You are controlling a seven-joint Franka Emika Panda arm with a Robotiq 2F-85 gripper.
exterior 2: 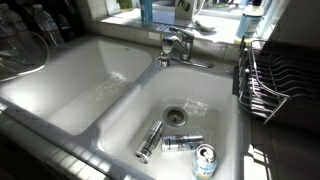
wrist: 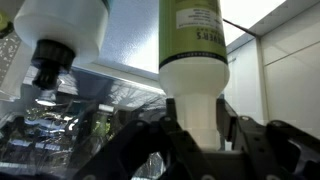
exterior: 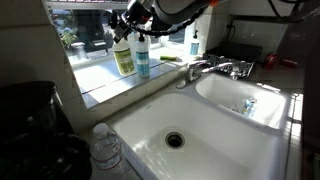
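Note:
A bottle with a yellow-green label (exterior: 124, 58) is at the left end of the window sill, its pale neck upward. My gripper (exterior: 118, 34) reaches it from above and is shut on the neck. In the wrist view the green bottle (wrist: 194, 45) extends away from the fingers, and its white neck (wrist: 197, 112) sits between the dark fingers. Whether its base touches the sill cannot be told. Just beside it stands a blue bottle with a white top (exterior: 142, 58); the wrist view shows a white bottle with a black tip (wrist: 55, 45).
Below the sill is a white double sink (exterior: 150, 140); the basin nearer the window's left end is empty. Several cans (exterior 2: 204, 160) lie in the other basin. The faucet (exterior 2: 178, 45) rises between. A clear plastic bottle (exterior: 104, 147) and a dish rack (exterior 2: 275, 80) flank the sink.

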